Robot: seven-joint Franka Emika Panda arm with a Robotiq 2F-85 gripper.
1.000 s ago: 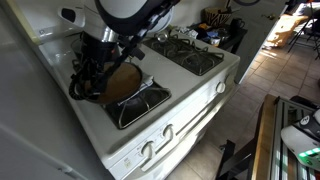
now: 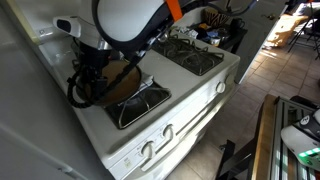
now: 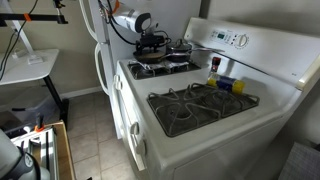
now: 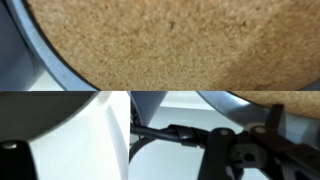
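A round pan with a brown, cork-like inside (image 2: 124, 87) sits on the left burners of the white stove. In the wrist view, its speckled brown surface (image 4: 180, 40) and grey rim (image 4: 42, 45) fill the upper part. My gripper (image 2: 86, 92) is at the pan's left side, low over the stove top, and open. Dark finger parts (image 4: 262, 150) show in the lower wrist view, with no object visible between them. Whether they touch the pan's rim cannot be told. In exterior view 2, the arm (image 3: 133, 20) reaches over the far burners by the pan (image 3: 152, 55).
Empty black grates (image 3: 200, 108) cover the nearer burners. Behind the far burners stands a dark pot (image 3: 180, 50) with a lid. Small bottles and a yellow item (image 3: 228, 84) stand along the stove's back. Knobs (image 2: 168, 132) line the front edge.
The white arm has shifted slightly down in exterior view 1, now covering more of the pan's upper part. The gripper end stays near the pan's left side. The pan looks about unmoved.
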